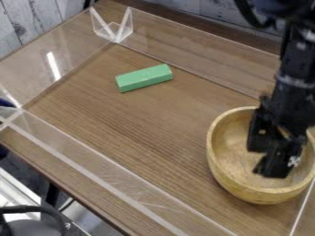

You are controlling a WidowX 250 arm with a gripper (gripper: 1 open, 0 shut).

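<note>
The black robot arm comes in from the right of the camera view, with the gripper (pixel 274 147) low over a round tan wooden bowl (pixel 231 166), partly hiding its inside and right side. The gripper is blurred, its dark fingers pointing down within the bowl's outline. Whether anything is between them cannot be made out. A green block (pixel 144 77) lies on the wooden table (pixel 123 147), up and to the left of the bowl.
A clear plastic holder (pixel 113 26) stands at the back left. Clear panels line the table's left side, with dark cables at the lower left. The middle of the table is free.
</note>
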